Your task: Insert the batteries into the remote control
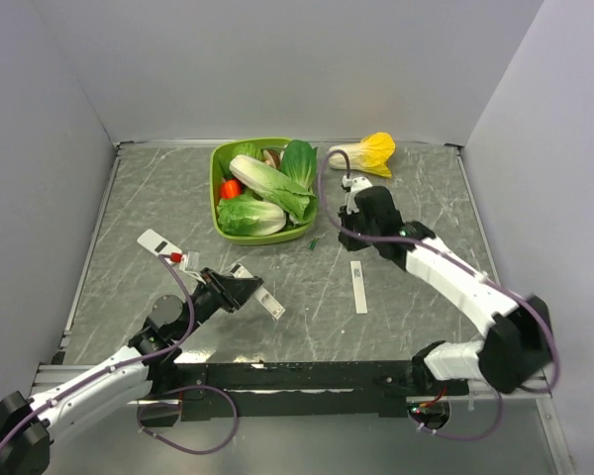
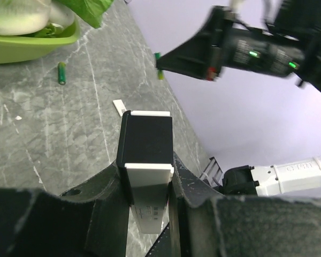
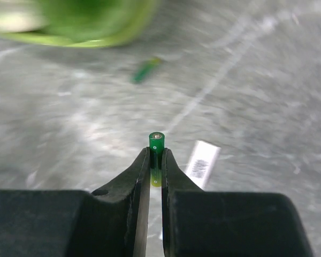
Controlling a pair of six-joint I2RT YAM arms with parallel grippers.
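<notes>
The white remote control point(image 1: 267, 302) is clamped in my left gripper point(image 1: 240, 289), which is shut on it above the front left table area. In the left wrist view the remote point(image 2: 150, 201) rises between the dark fingers, with a black section near its upper end. My right gripper is shut on a green battery point(image 3: 157, 141), which stands up lengthwise from the fingertips. Its yellowish lower end shows just below the green part. A second green battery point(image 2: 61, 73) lies on the table near the basket. A white strip point(image 1: 358, 287), probably the battery cover, lies right of centre.
A green basket point(image 1: 221, 220) of vegetables stands at the back. Behind the right gripper lies a yellow-leaved cabbage point(image 1: 374, 153). Another white device point(image 1: 158, 243) rests at the left. Bare table lies between the arms.
</notes>
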